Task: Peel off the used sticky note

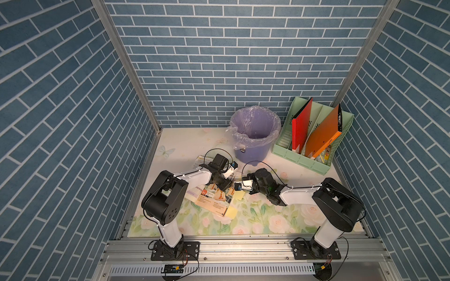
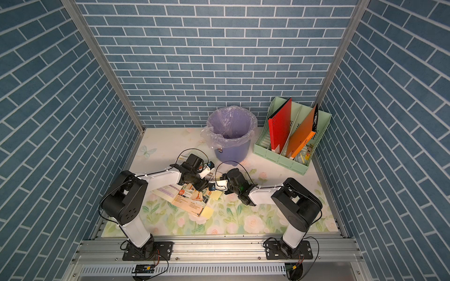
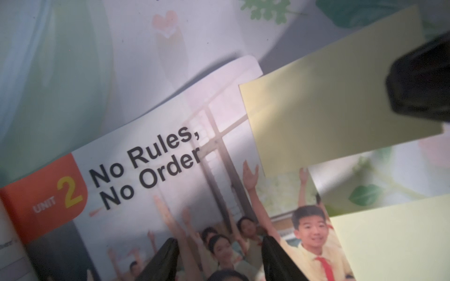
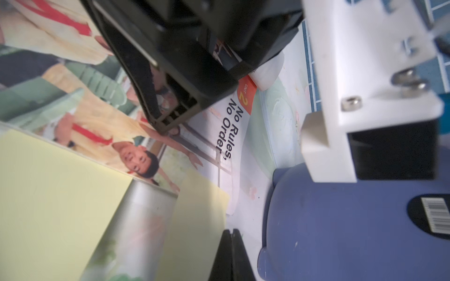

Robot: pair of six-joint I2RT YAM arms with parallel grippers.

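Observation:
An open book (image 1: 215, 199) lies mid-table, showing a "No Rules, No Order" page (image 3: 140, 187). A pale yellow sticky note (image 3: 328, 112) overlaps the page edge at the top corner; a second yellow note (image 3: 389, 238) lies along the same edge below it. My left gripper is over the page, fingers apart, with nothing visible between them. My right gripper is shut over the upper note, its tips close to it, nothing visible between them; whether they touch cannot be told.
A purple lined bin (image 1: 253, 149) stands just behind the grippers. A green file rack (image 1: 302, 164) with red and orange folders is at the back right. The two wrists are close together. The table's left rear is clear.

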